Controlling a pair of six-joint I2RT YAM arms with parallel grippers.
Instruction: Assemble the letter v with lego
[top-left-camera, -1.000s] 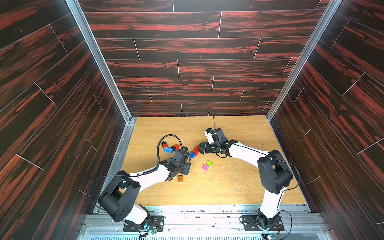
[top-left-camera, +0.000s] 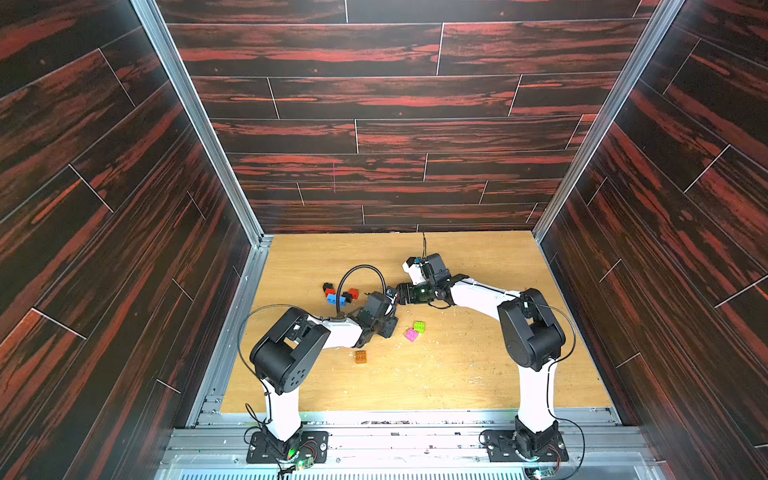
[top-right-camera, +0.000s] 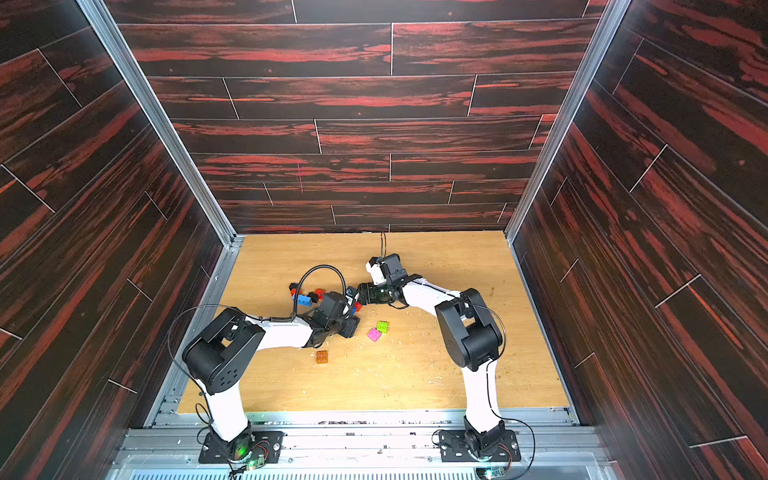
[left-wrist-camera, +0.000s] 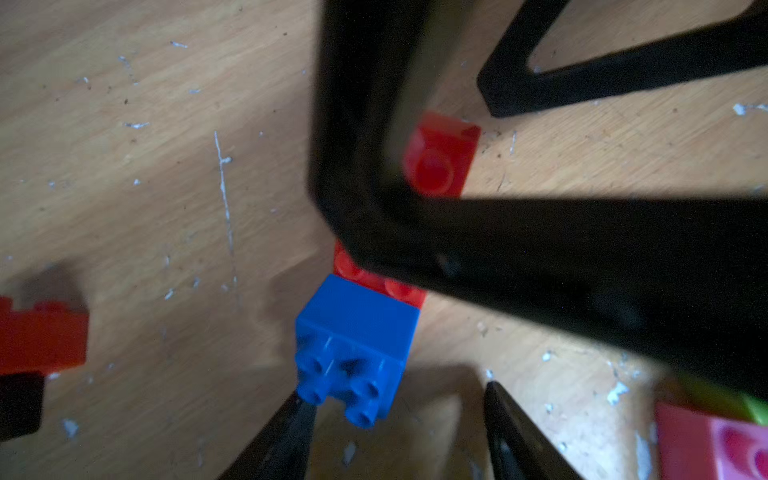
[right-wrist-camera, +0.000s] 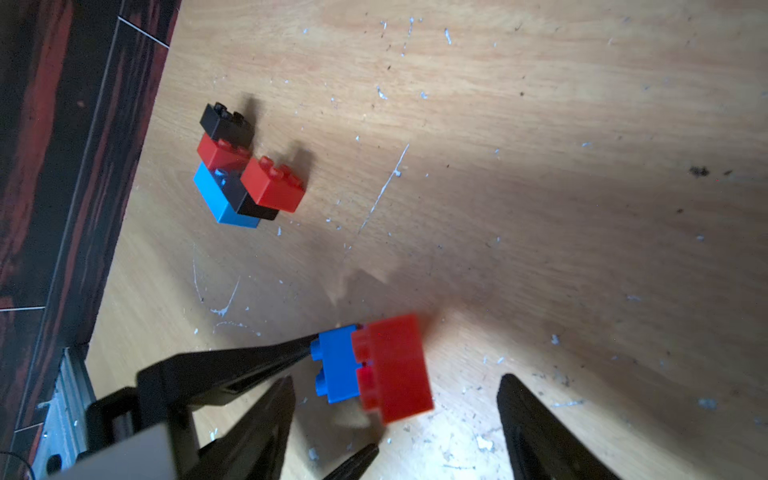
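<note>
A joined blue-and-red brick piece, its blue end nearest in the left wrist view, lies at the middle, partly hidden by black gripper parts. My left gripper is open just short of the blue end, nothing gripped. My right gripper is open on this piece at its red end, with a gap on each side. Other red, black and blue bricks sit in a group to the left.
Pink and lime bricks lie in front of the grippers, an orange brick nearer the front edge. The table is clear at front right.
My left gripper has moved right and back over the blue-and-red piece, now largely hiding it from above. The right arm has shifted slightly.
</note>
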